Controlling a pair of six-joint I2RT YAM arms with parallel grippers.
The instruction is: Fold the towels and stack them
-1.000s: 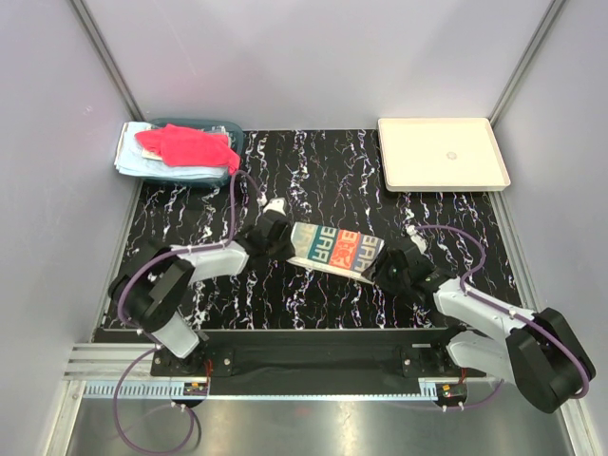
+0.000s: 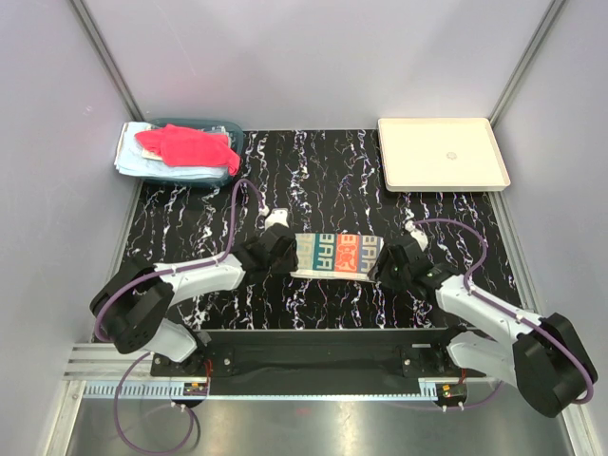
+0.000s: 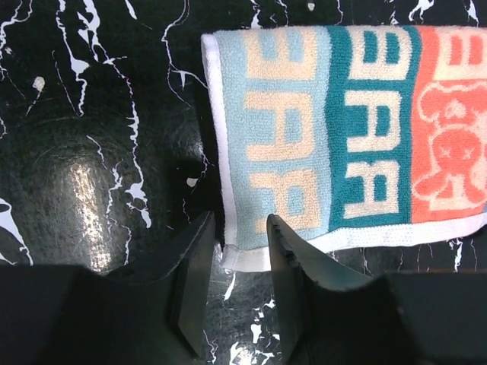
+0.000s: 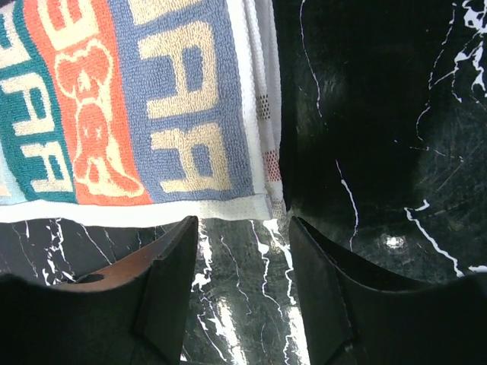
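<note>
A folded striped towel (image 2: 336,253) with BAR lettering and a bear lies flat at the table's middle. My left gripper is open at the towel's near left corner, a fingertip over the white hem. My right gripper stands with fingers apart at the near right corner, just by the layered white edges, nothing visible held between them.
A teal basket (image 2: 199,126) piled with light blue towels and a red cloth (image 2: 185,145) sits at the back left. A cream tray (image 2: 443,154) stands at the back right. The black marble table is clear around the towel.
Since about a second ago the towel has straightened from a tilt, its left end moving toward the front. My left arm has moved toward the front with it; the right has shifted slightly.
</note>
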